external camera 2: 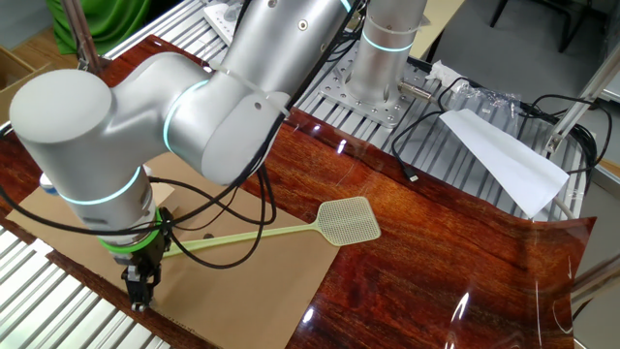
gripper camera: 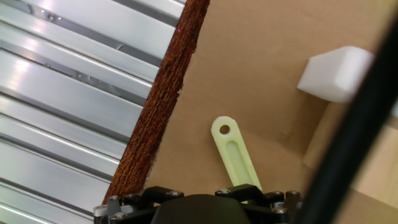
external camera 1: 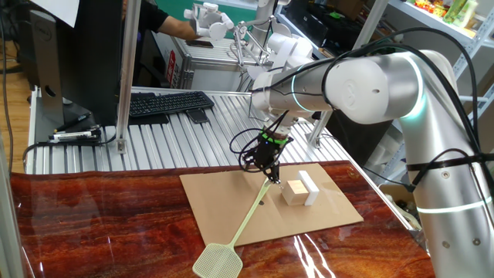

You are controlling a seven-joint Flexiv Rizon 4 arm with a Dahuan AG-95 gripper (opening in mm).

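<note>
A pale yellow-green fly swatter lies on the cardboard, its mesh head reaching onto the polished wood. Its handle end, with a round hole, shows in the wrist view. My gripper points down close by this handle end. At the lower edge of the wrist view, the black fingers stand spread apart; the handle runs beneath the right-hand one, off centre. Their tips are out of sight there, and whether they touch the handle cannot be told.
A pale wooden block and a white block stand together beside the gripper on the cardboard. Beyond the wood's edge is a ribbed metal table. Black cables hang loosely around the wrist. Open wood lies left of the swatter.
</note>
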